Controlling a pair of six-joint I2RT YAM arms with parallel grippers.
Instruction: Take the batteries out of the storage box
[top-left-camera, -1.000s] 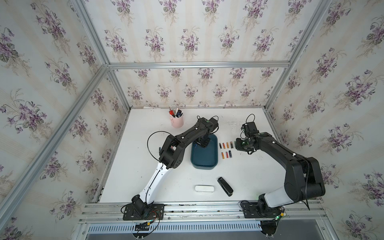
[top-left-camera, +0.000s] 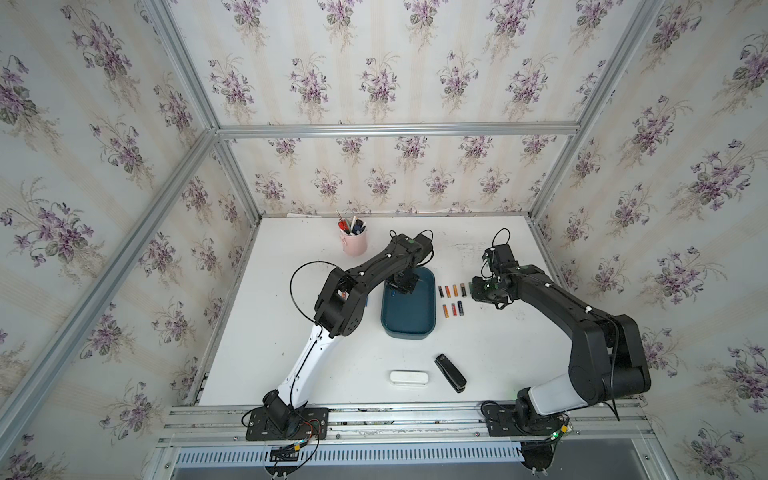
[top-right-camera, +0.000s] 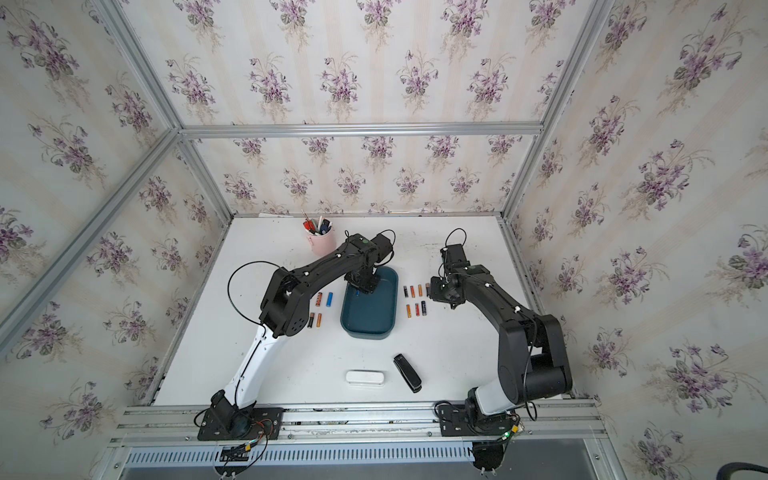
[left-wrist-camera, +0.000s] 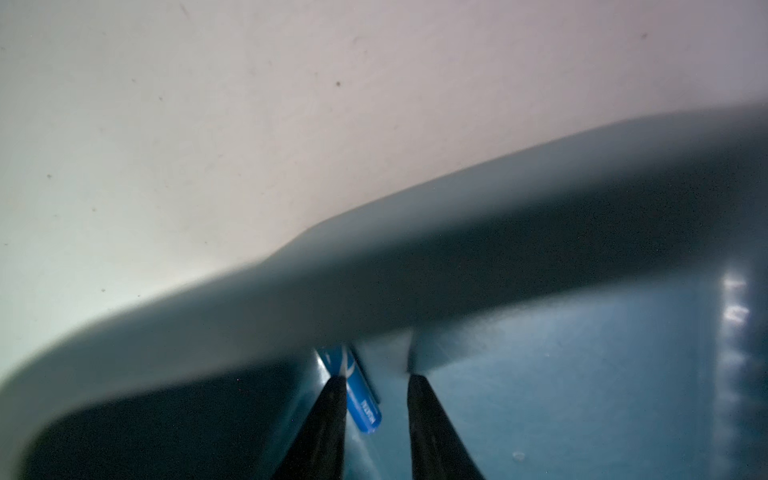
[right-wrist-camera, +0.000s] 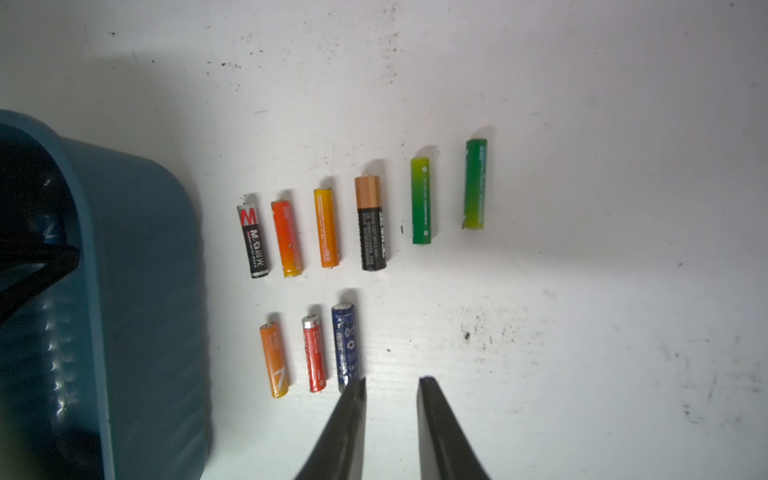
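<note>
The dark teal storage box (top-left-camera: 408, 324) sits mid-table. Inside it, against the wall, a blue battery (left-wrist-camera: 360, 400) shows in the left wrist view, partly behind my left gripper, which is open low in the box, its fingertips beside the battery. My right gripper stands open over the table right of the box, nothing between its fingers. Below it in the right wrist view lie rows of batteries, among them a green one (right-wrist-camera: 474, 184), a black-copper one (right-wrist-camera: 370, 232) and a dark blue one (right-wrist-camera: 345, 344). More batteries (top-right-camera: 318, 320) lie left of the box.
A pink pen cup (top-left-camera: 353, 244) stands at the back left. A white case (top-left-camera: 409, 377) and a black object (top-left-camera: 450, 373) lie at the front. The table's outer sides and back right have free room.
My left arm has shifted slightly left over the box since a second ago. The right arm and the batteries on the table look unchanged.
</note>
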